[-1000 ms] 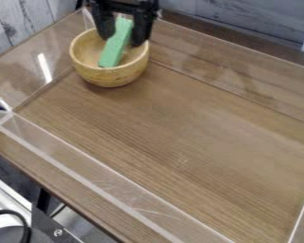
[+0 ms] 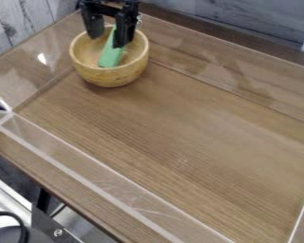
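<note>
A round tan wooden bowl (image 2: 110, 74) sits at the top centre-left of the camera view, with a green oblong object (image 2: 111, 54) lying inside it. My gripper (image 2: 109, 34) is over the bowl, dark and small at the top edge. It stands open, as far as its small dark shape shows; I see nothing held in it.
A wide bare wooden surface (image 2: 180, 152) fills most of the view. A greyish-white wood-plank wall shows at the top left corner. A black cable (image 2: 8, 224) lies at the bottom left. The middle and right are clear.
The gripper has shifted about over the bowl's far part, from further right a second ago. The green object still lies in the bowl.
</note>
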